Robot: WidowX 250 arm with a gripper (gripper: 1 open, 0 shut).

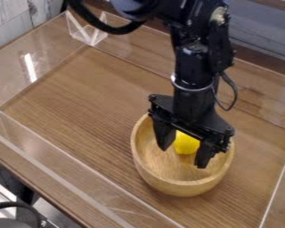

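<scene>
My black gripper (pixel 183 141) reaches down from the top centre into a beige oval bowl (pixel 178 184) on the wooden table. Its two fingers stand apart on either side of a yellow object (pixel 185 142) in the bowl, which is partly hidden behind them. The gripper is open.
The wooden table (pixel 61 125) is clear to the left of the bowl and at the right. A dark cable lies at the lower left corner, and a pale wall edge runs along the back right.
</scene>
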